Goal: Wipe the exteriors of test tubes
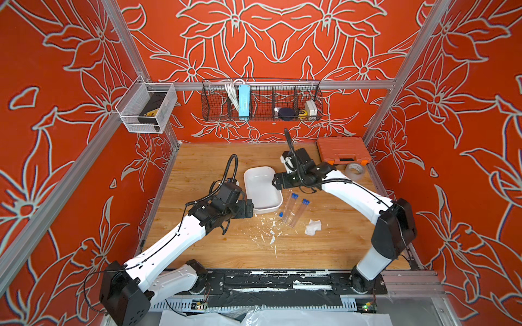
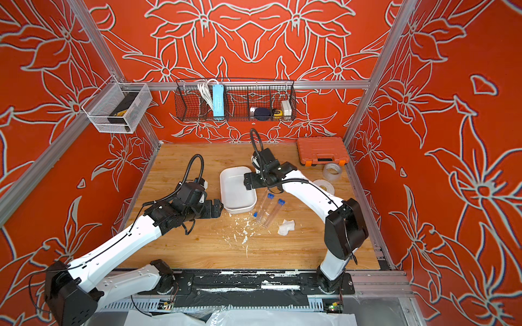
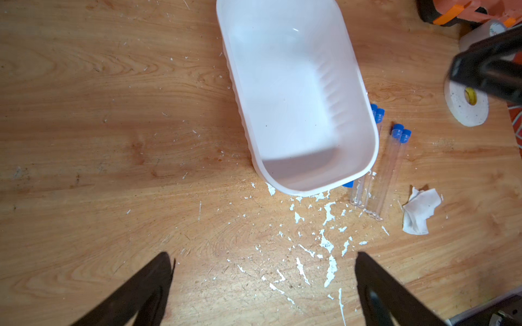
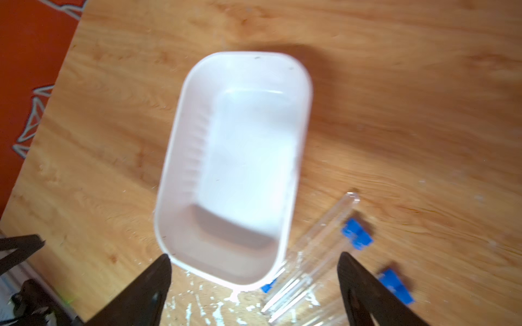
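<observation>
Several clear test tubes with blue caps [image 3: 397,129] lie on the table beside the white tray [image 3: 296,97], along its right side. A crumpled white tissue [image 3: 421,212] is right of them. My left gripper [image 1: 244,209] hangs open above the table at the tray's front-left, nothing between its fingers. My right gripper [image 1: 278,181] hovers over the tray's right edge, open and empty in the right wrist view, where the tubes show blurred beneath it.
An orange case [image 1: 343,149] and tape rolls [image 3: 466,106] sit at the back right. A wire basket [image 1: 261,100] hangs on the back wall. White flakes are scattered at the front middle. The table's left part is clear.
</observation>
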